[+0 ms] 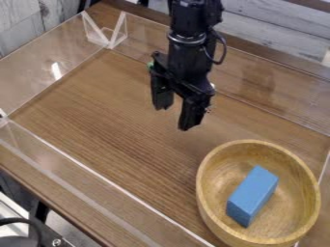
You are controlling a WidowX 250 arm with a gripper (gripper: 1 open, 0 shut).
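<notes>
The black robot arm reaches down from the top centre of the camera view, and its gripper (177, 110) hangs over the middle of the wooden surface, open, with nothing visible between its fingers. Partly hidden behind the arm's left side is a small green object (152, 65). At the lower right a yellow bowl (213, 212) holds a blue block (252, 197).
The wooden table (96, 145) is clear across its middle and lower left. Pale clear edging runs along the left and back. A dark cable (26, 224) lies at the bottom left corner.
</notes>
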